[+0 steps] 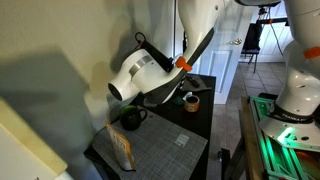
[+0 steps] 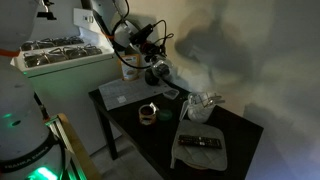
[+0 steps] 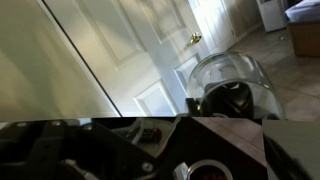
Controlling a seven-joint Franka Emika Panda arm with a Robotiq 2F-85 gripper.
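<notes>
A clear, rounded glass vessel fills the space at the end of my gripper in the wrist view. The fingers appear closed on it, and a dark shape shows in or through the glass. In exterior view 2 my gripper is over the back of the dark table, near a black mug. The same mug stands by the wall in exterior view 1, left of the arm. There the arm hides much of the gripper and the held vessel.
An open can with an orange label stands on the dark table. A grey mat bears an upright, flat orange and yellow paper bag. Another mat with a black remote-like object and a crumpled clear bag occupy one end of the table. The wall is close behind.
</notes>
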